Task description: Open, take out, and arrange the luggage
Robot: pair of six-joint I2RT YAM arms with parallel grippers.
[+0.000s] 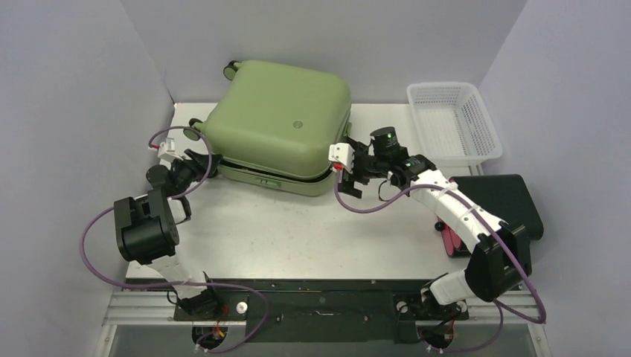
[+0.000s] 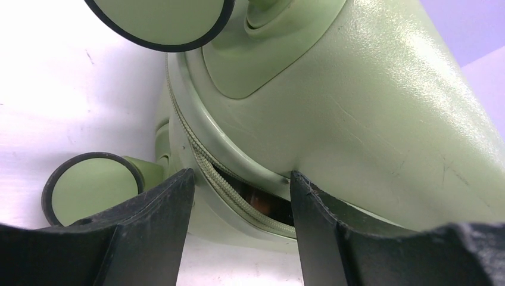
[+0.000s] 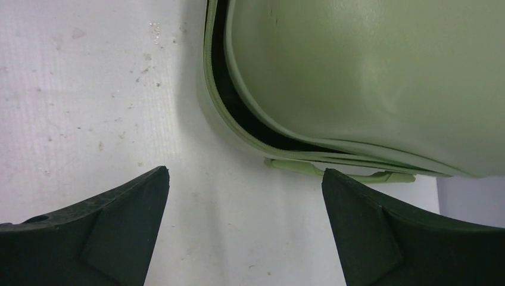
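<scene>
A green suitcase (image 1: 275, 119) lies on the table with its lid slightly raised along the unzipped front seam, a dark gap showing. My left gripper is at the suitcase's left front corner beside a wheel (image 2: 92, 187), shut on the zippered rim between its fingers. At the suitcase's right front corner, my right gripper stands open, the rim and green side handle (image 3: 298, 167) just beyond its fingers, nothing held.
A white basket (image 1: 450, 123) stands at the back right. A dark case (image 1: 498, 201) with pink parts lies beside the right arm. The table's front middle is clear; grey walls enclose the sides and back.
</scene>
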